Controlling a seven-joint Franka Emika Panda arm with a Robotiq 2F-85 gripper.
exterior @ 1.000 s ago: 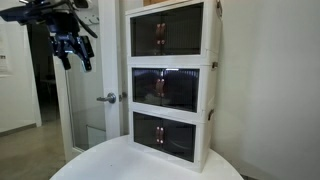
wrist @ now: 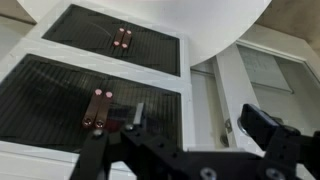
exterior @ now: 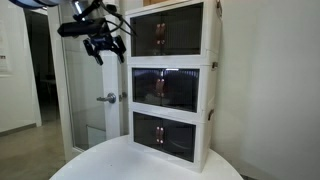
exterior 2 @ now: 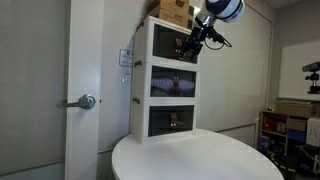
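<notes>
A white cabinet [exterior: 205,90] of three stacked units stands on the round white table, its dark doors closed. Brown handles [exterior: 160,33] sit in pairs at the middle of each unit. High up, in front of the cabinet and to its left in exterior view 1, hangs my gripper [exterior: 110,56], open, with no object visible between its fingers. Exterior view 2 has the gripper [exterior 2: 189,50] overlapping the top unit. Inverted in the wrist view, two units show, with the handles [wrist: 98,108] of one near the left finger [wrist: 93,150].
Cardboard boxes [exterior 2: 172,12] rest on top of the cabinet. The round table [exterior 2: 205,158] is otherwise bare. Behind it is a door with a metal handle [exterior 2: 86,101]; shelves [exterior 2: 288,125] stand at the far right.
My gripper has moved right in exterior view 1, closer to the cabinet's upper part. The cabinet and its doors look the same.
</notes>
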